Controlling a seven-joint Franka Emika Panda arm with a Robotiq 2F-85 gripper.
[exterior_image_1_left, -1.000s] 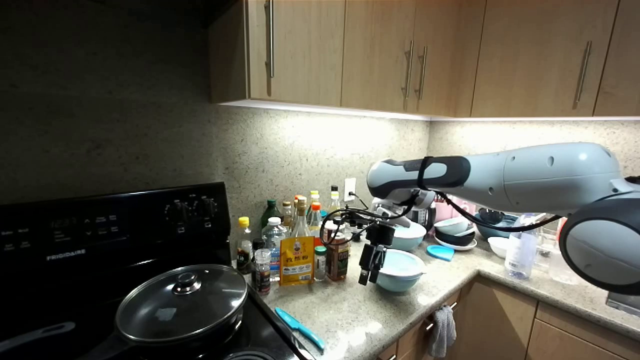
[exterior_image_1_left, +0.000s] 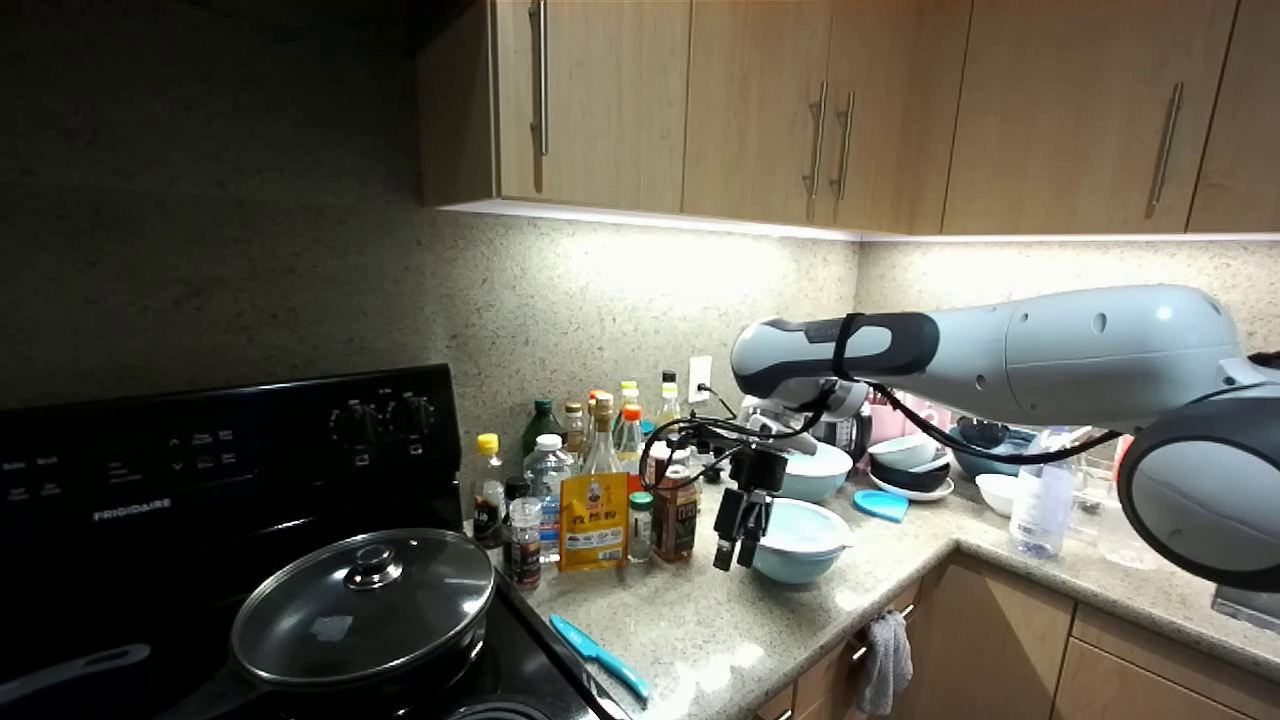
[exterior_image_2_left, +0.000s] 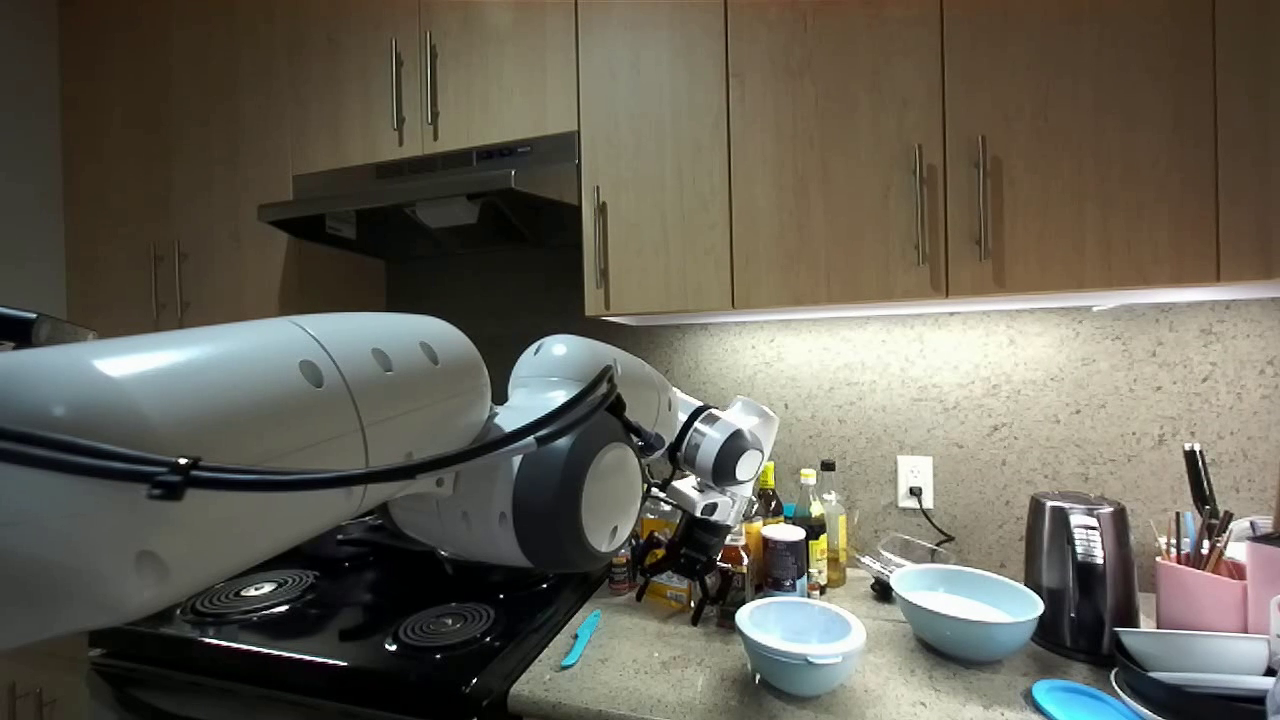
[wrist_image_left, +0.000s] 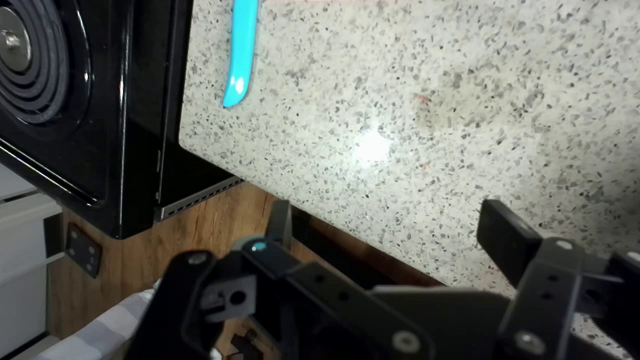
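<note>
My gripper is open above the counter, its two black fingers wide apart with nothing between them in the wrist view. In exterior view 1 it hangs close to a light blue bowl (exterior_image_1_left: 801, 564), overlapping that bowl's left side. A turquoise knife (exterior_image_1_left: 600, 658) lies on the counter beside the stove, to the left of my gripper; the wrist view catches part of the knife (wrist_image_left: 241, 60) at the upper left. On the stove sits a black pan under a glass lid (exterior_image_1_left: 360, 612).
Several bottles, jars and a yellow packet (exterior_image_1_left: 594, 522) crowd the counter along the wall. Another light blue bowl (exterior_image_2_left: 967, 612) and a kettle (exterior_image_2_left: 1083, 576) stand farther right. Bare counter (wrist_image_left: 372, 78) lies between knife and near bowl.
In exterior view 1 my gripper has shifted very slightly to the left. The knife, bowls and pan have stayed where they were.
</note>
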